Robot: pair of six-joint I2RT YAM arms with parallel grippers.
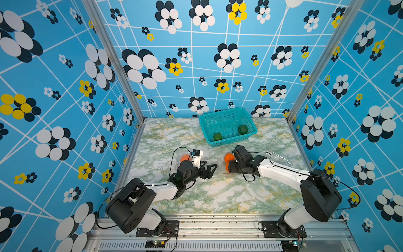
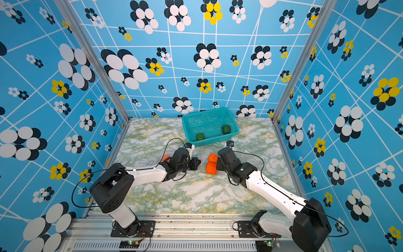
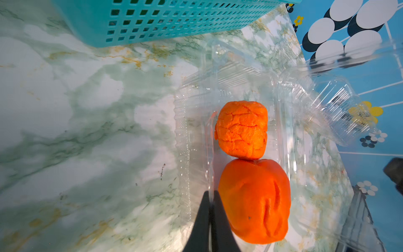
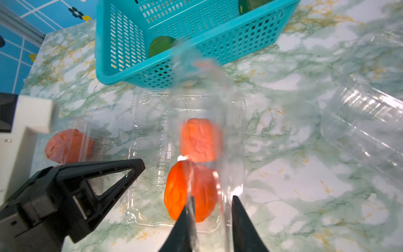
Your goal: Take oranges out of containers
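Observation:
A crinkled orange (image 4: 197, 140) and a larger smooth orange fruit (image 3: 256, 201) sit in a clear plastic container with a raised lid (image 3: 293, 126). My right gripper has its fingers apart, with blurred clear plastic standing between them. At the container's left rim, my left gripper is shut; a thin clear edge runs up from its fingertips, but whether it is pinched is unclear. Another orange fruit (image 4: 69, 145) is in a smaller clear container behind the left arm.
A teal basket (image 1: 226, 110) with two dark green fruits stands at the back. On the right lies an empty clear container (image 4: 369, 121). The table's front is clear.

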